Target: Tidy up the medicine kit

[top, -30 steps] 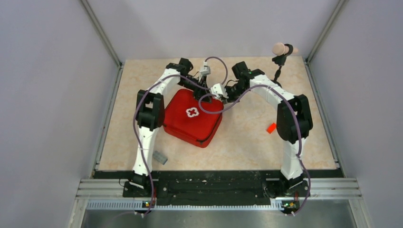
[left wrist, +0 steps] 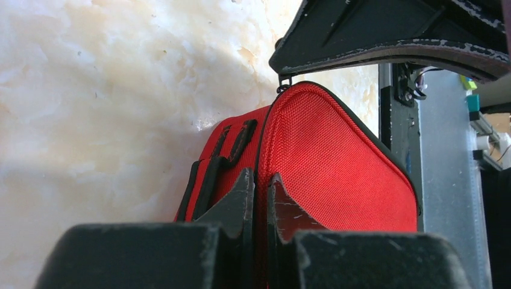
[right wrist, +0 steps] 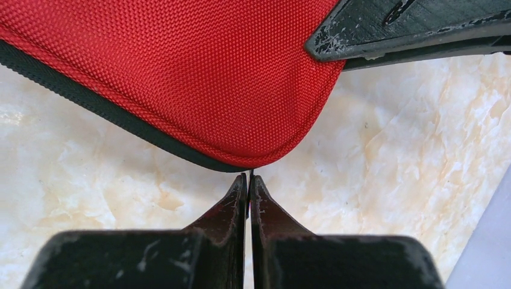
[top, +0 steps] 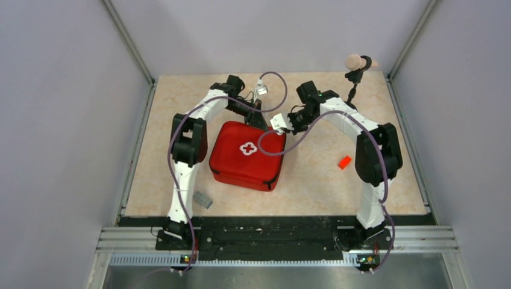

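Observation:
The red medicine kit (top: 241, 161) lies closed on the table, its white cross badge (top: 249, 149) facing up. At its back edge, my left gripper is shut on the kit's red piped rim, which runs between the fingers in the left wrist view. My right gripper is shut at the rounded corner of the kit's lid, its tips right at the dark zipper edge (right wrist: 156, 133). Whether a thin zipper pull sits between those tips cannot be made out. A small metal zipper pull (left wrist: 284, 83) shows beside a black finger in the left wrist view.
Both arms stand close together at the kit's back right corner. A small orange-red block (top: 344, 162) lies on the right of the table, and a grey block (top: 202, 199) at the front left. Table to the right is mostly clear.
Over the last second the kit has turned slightly, its front right corner shifting toward the right and front. My right gripper has moved a little right and toward the front. The left has barely moved.

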